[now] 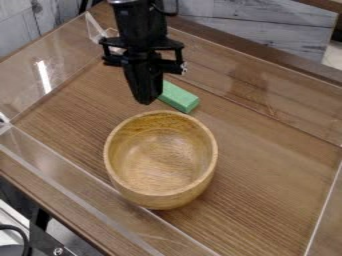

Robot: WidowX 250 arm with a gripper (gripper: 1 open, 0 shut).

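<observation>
My black gripper (142, 88) hangs above the wooden table at upper middle, just behind a round yellow-tan bowl (159, 159). It looks shut, with nothing visible between its fingers. A green block (179, 98) lies on the table to the right of the fingertips, partly behind the gripper's housing. The bowl is empty.
The table (261, 160) is clear to the right and to the left of the bowl. A grey-white board stands along the back. A clear edge runs along the left, and a dark cable lies at the lower left corner.
</observation>
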